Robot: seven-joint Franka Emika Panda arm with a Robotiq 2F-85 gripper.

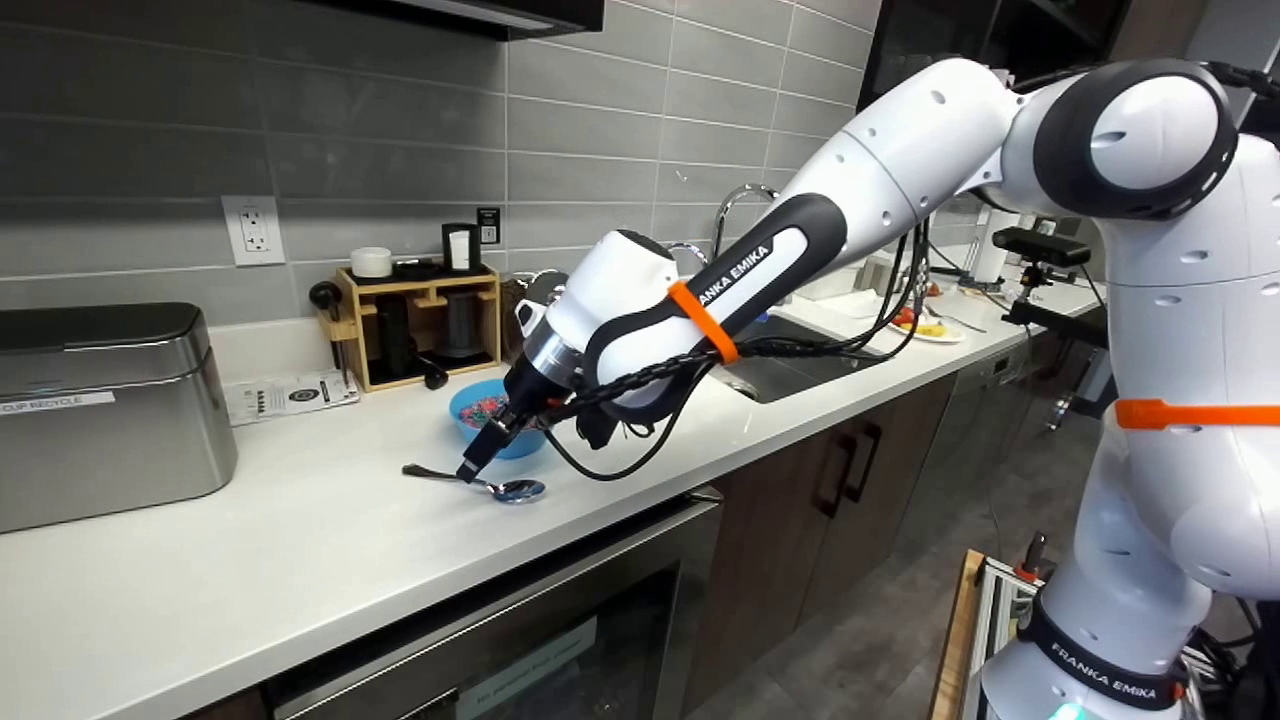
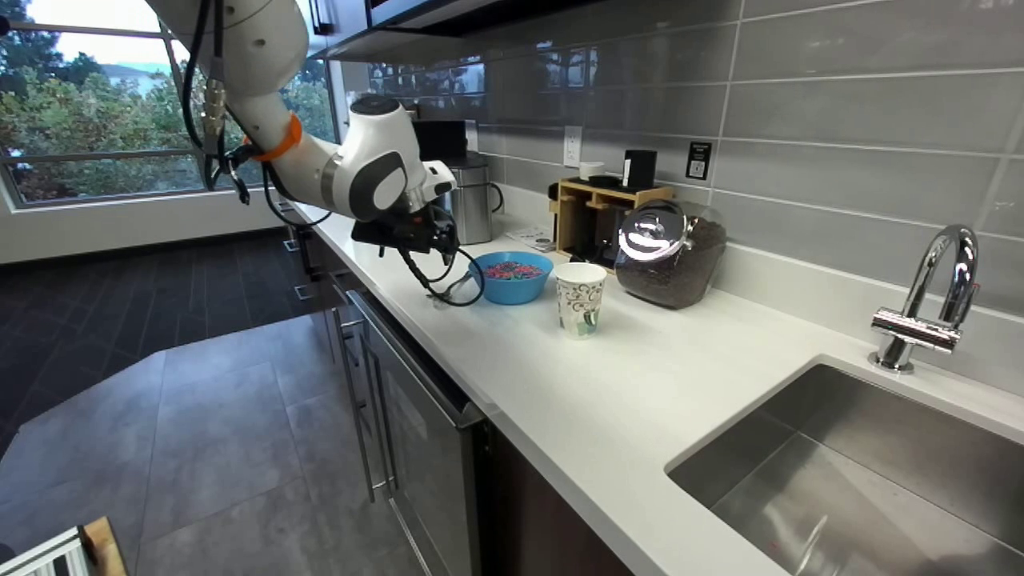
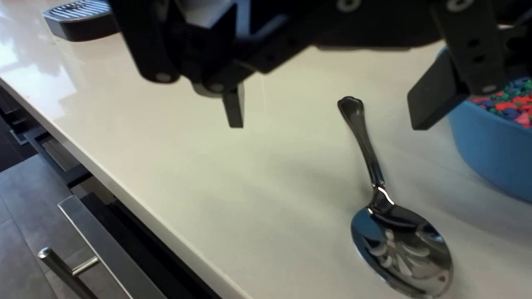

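A metal spoon (image 3: 399, 244) lies on the white counter, its dark handle (image 3: 366, 144) pointing up the wrist view. My gripper is open above the counter, with bare space between its fingertips. In that view the handle's end appears between the two fingers, nearer the right one. From exterior view 1, the gripper (image 1: 470, 470) overlaps the spoon (image 1: 518, 491) around its handle; whether the tips touch it I cannot tell. The blue bowl (image 2: 514, 289), holding small colourful pieces, stands close by, just right of the right finger (image 3: 434, 94) in the wrist view.
A patterned paper cup (image 2: 580, 306) and a jar of dark contents (image 2: 677, 264) stand near the bowl. Behind are a wooden organizer (image 1: 420, 292) and, leftward, a steel bin (image 1: 114, 420). The counter's front edge and the sink (image 2: 864, 480) bound the clear surface.
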